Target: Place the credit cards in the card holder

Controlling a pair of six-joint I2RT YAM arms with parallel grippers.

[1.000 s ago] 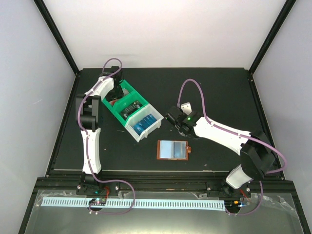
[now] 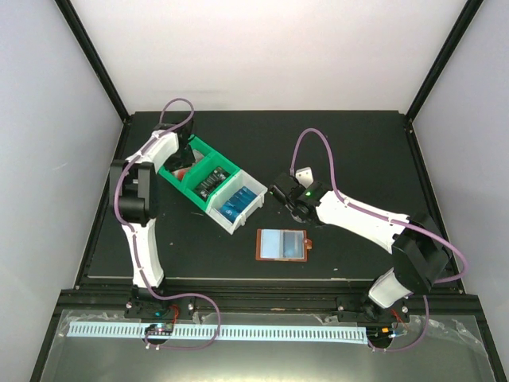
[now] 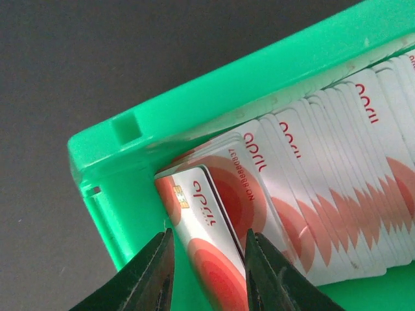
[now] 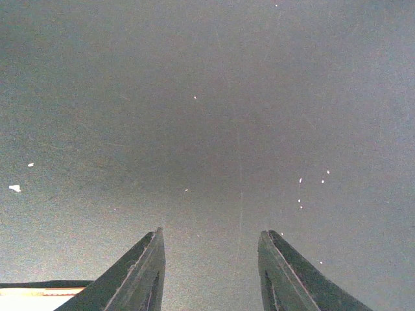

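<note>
A row of white-and-red cards stands in one section of the green bin. My left gripper reaches down into that section, its fingers shut across the frontmost card, one at each long edge. This card leans a little apart from the row, its lower part still inside the bin. The open card holder lies flat near the table's front, brown-rimmed with clear pockets. My right gripper hangs over bare table behind the holder, open and empty; the holder's edge shows at lower left in its wrist view.
The bin's middle section holds black cards. A white bin with blue cards adjoins it, to the left of the right arm's hand. The right and back parts of the black table are clear.
The left arm has shifted slightly left. The joined bins have moved slightly to the left and forward. My right arm and the card holder have not visibly moved.
</note>
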